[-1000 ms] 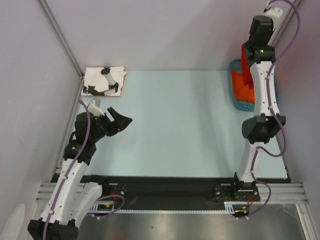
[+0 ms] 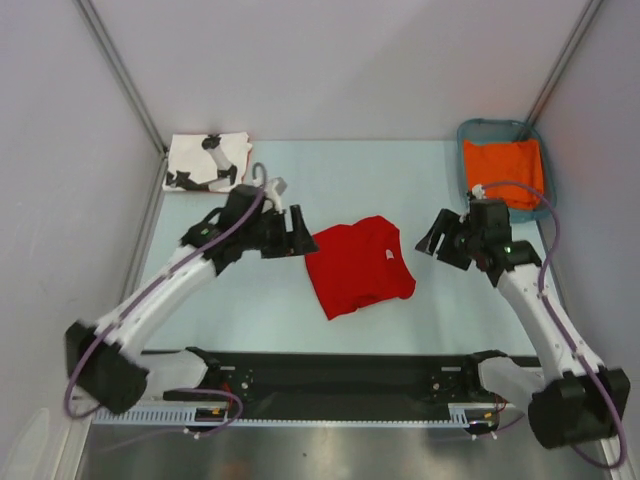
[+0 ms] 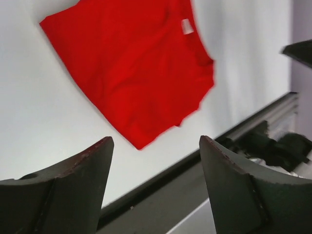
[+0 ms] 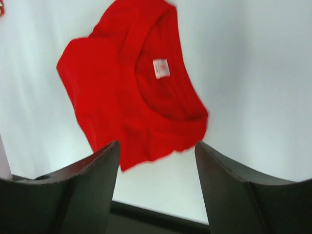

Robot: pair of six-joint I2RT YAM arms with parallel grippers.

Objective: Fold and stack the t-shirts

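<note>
A red t-shirt [image 2: 355,265] lies crumpled and partly doubled over near the middle of the table, its white label showing in all views. Just left of its upper left corner is my left gripper [image 2: 300,235], fingers apart and empty; the fingers [image 3: 87,170] frame bare table in the left wrist view. My right gripper [image 2: 428,245] hovers to the shirt's right, also open with nothing held. In the right wrist view the shirt [image 4: 112,73] lies beyond the fingers [image 4: 105,170]. An orange t-shirt [image 2: 505,170] rests in the blue basket [image 2: 470,130].
At the back left lies a folded white cloth with a black print [image 2: 208,162]. The table [image 2: 240,310] is bare around the red shirt. A dark rail [image 2: 330,370] runs along its front edge.
The red shirt has gone from above the basket to mid-table, and my right gripper is now right of it. My left gripper came rightward to the shirt's left side.
</note>
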